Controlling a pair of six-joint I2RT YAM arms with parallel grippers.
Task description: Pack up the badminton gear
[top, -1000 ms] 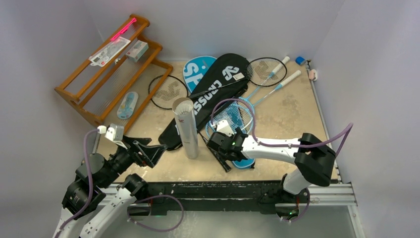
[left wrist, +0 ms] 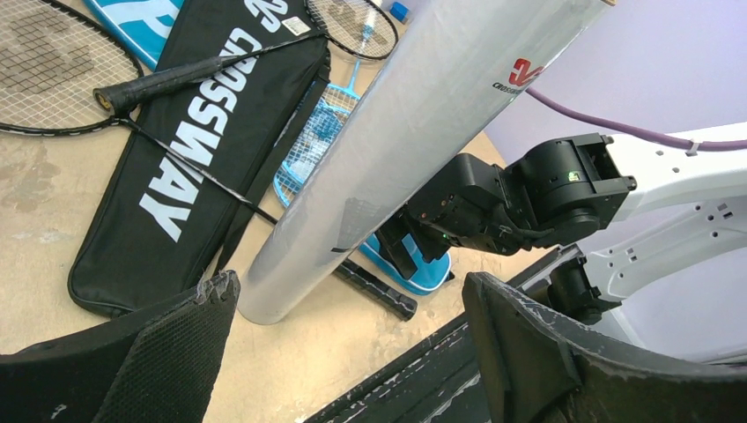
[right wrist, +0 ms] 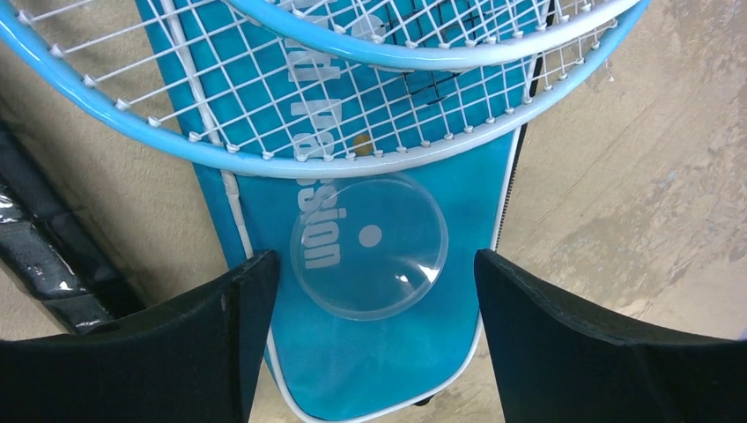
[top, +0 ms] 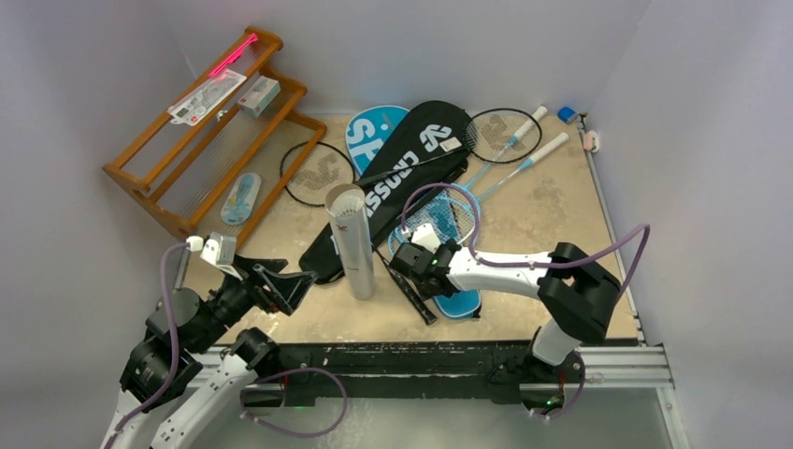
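Note:
A clear round lid point(right wrist: 370, 247) lies on the blue racket bag point(right wrist: 379, 379) in the right wrist view. My right gripper is open, its fingers on either side of the lid and apart from it. An upright white shuttlecock tube point(top: 352, 248) stands near the middle, its top uncovered. To its left, my left gripper point(top: 299, 292) is spread, nothing between its fingers; in the left wrist view the tube point(left wrist: 414, 150) rises beyond them. A black Crossway bag point(top: 402, 178) lies behind the tube. Blue rackets point(right wrist: 291, 167) overlap the blue bag.
Black rackets point(top: 318, 176) lie at the back, one handle resting over the black bag. A wooden rack point(top: 154, 192) holding small items stands at left. A dark grip point(top: 407, 295) lies between tube and blue bag. Floor at right is mostly clear.
The right arm shifted to a spot slightly left of where it was a second ago; its purple cable swung along. Left arm, tube and bags look still.

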